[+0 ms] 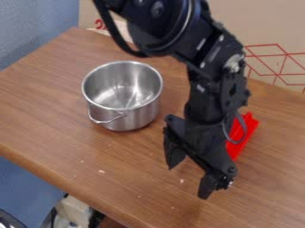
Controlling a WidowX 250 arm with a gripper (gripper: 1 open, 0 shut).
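Observation:
My black gripper (190, 169) stands open low over the middle right of the wooden table, its fingers apart with nothing seen between them. Behind it, a red object (242, 135) lies on the table, partly hidden by the gripper and wrist. A steel pot (121, 87) with a wire handle sits upright to the left and farther back, apart from the gripper.
The table (71, 134) is clear at the left and in the front. Its left edge drops to a blue surface. A cardboard panel with red lines (276, 58) stands at the back right.

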